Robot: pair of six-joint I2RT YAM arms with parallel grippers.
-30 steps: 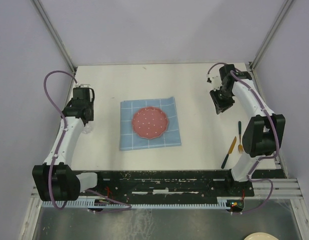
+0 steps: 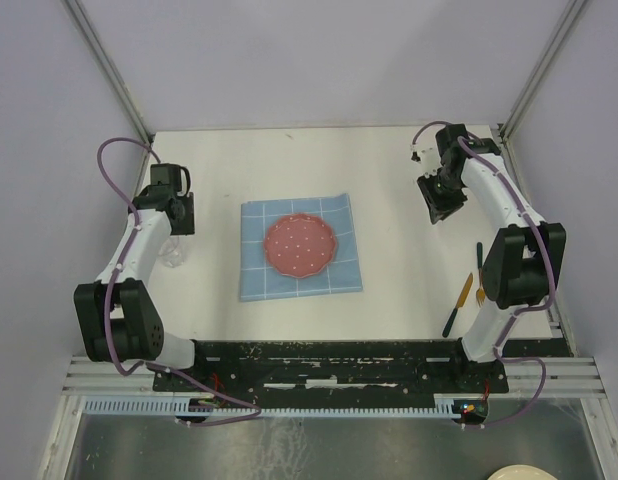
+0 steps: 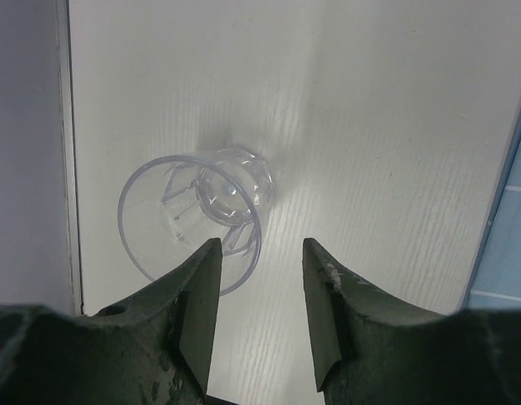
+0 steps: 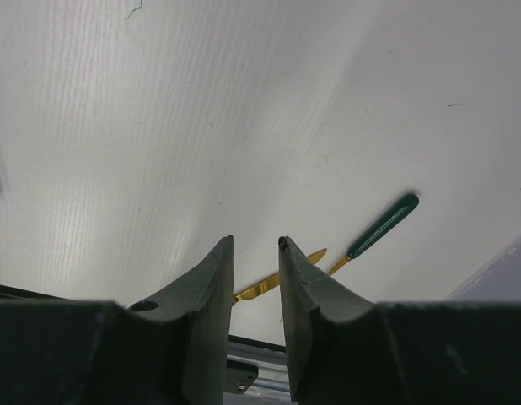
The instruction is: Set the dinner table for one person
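A red dotted plate (image 2: 300,244) sits on a blue placemat (image 2: 259,285) at the table's middle. My left gripper is open above a clear plastic cup (image 3: 163,211) at the left; the cup's rim reaches near its left finger, nothing held. My right gripper is part open over bare table at the upper right, nothing between its fingers. Below it lie a knife (image 2: 458,305) with gold blade and dark handle, and a fork (image 2: 480,268) with dark green handle and gold head.
The table (image 2: 409,270) is clear between placemat and cutlery and along the back. Walls stand at both sides and behind. A cream round object (image 2: 521,473) shows at the bottom right edge, off the table.
My left arm has moved up the picture, its gripper shifting slightly toward the back and right over the cup. My right arm has moved very slightly toward the back.
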